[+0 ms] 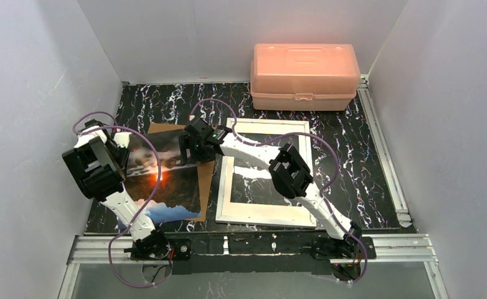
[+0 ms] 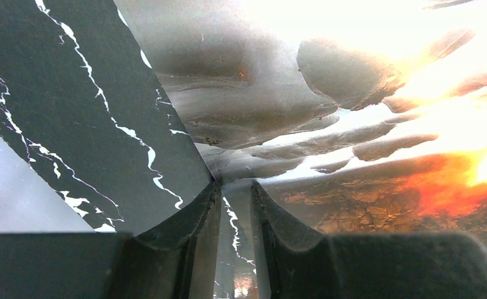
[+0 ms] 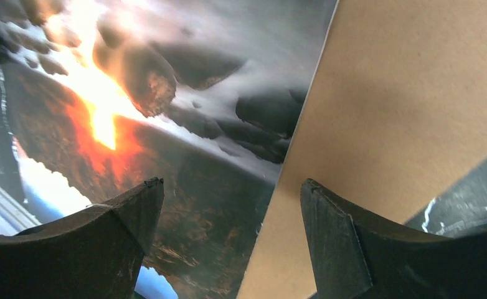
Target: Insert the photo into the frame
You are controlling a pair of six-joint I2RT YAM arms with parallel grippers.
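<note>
The glossy sunset-cloud photo point(image 1: 163, 193) lies on a brown board point(image 1: 205, 187). My left gripper is at the photo's left edge over the black marble, its fingers a narrow gap apart; whether the edge is between them I cannot tell. My right gripper stands open over the photo's right edge, which runs between its fingers beside the bare board point(image 3: 390, 106). The white frame point(image 1: 269, 215) lies flat to the right, partly under my right arm.
A pink plastic box point(image 1: 304, 71) stands at the back right. Grey walls enclose the marble surface, with free room right of the frame.
</note>
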